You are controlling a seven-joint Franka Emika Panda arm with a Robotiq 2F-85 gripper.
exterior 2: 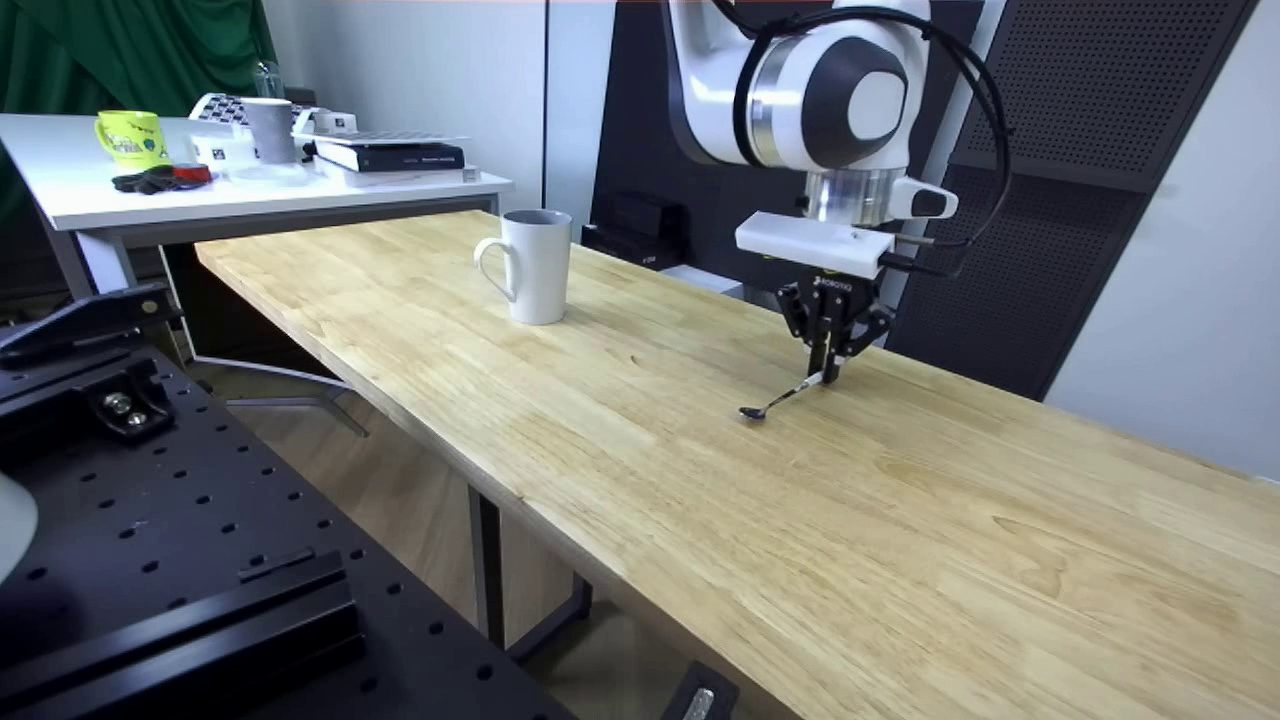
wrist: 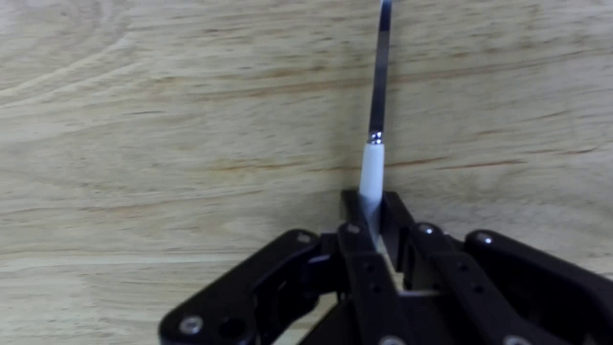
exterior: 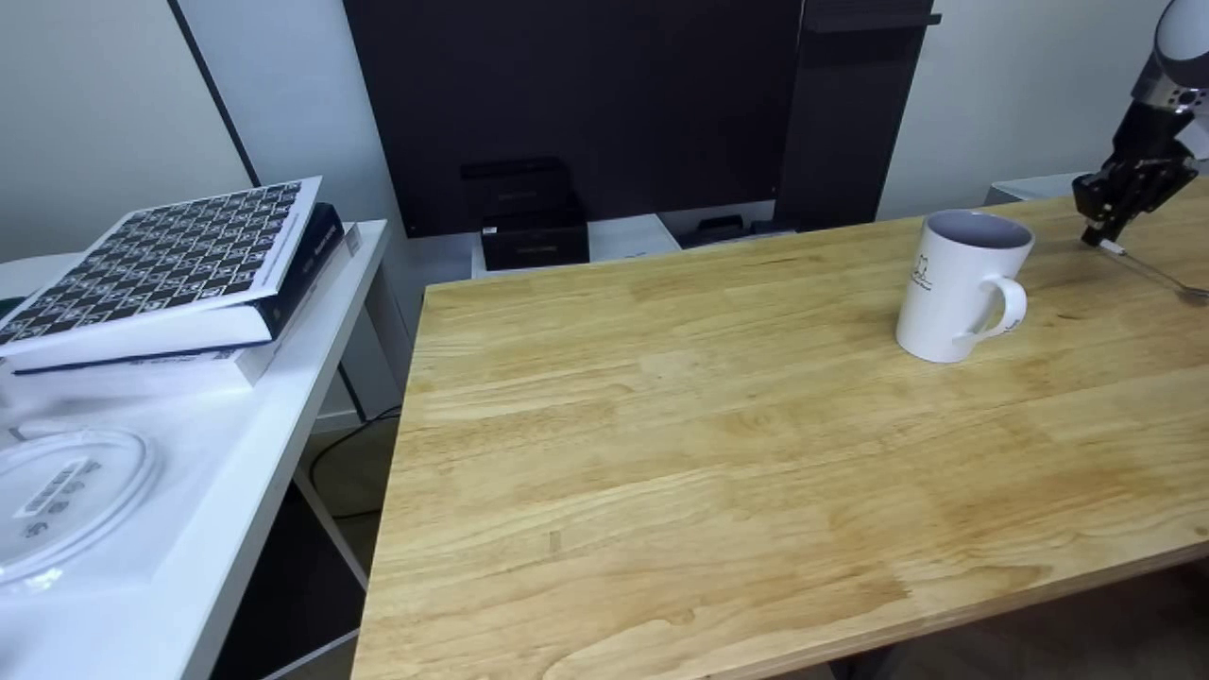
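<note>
A spoon with a white handle (wrist: 372, 172) and a thin metal stem has its handle pinched between my gripper's fingers (wrist: 396, 215). My gripper is shut on it, low over the wooden table. In exterior view 2 the spoon (exterior 2: 786, 394) slants from the gripper (exterior 2: 825, 374) down to its bowl, which is at or close to the tabletop; whether it touches, I cannot tell. The bowl is out of frame in the wrist view. A white mug (exterior: 961, 289) with a grey inside stands upright, apart from the gripper (exterior: 1097, 236).
Bare wooden tabletop (exterior: 680, 453) spreads around the mug and spoon. Books (exterior: 170, 261) lie on a separate white table (exterior: 238, 476). In exterior view 2 that table also holds a yellow-green mug (exterior 2: 134, 138) and a grey cup (exterior 2: 271, 130). A dark panel (exterior: 589, 102) stands behind.
</note>
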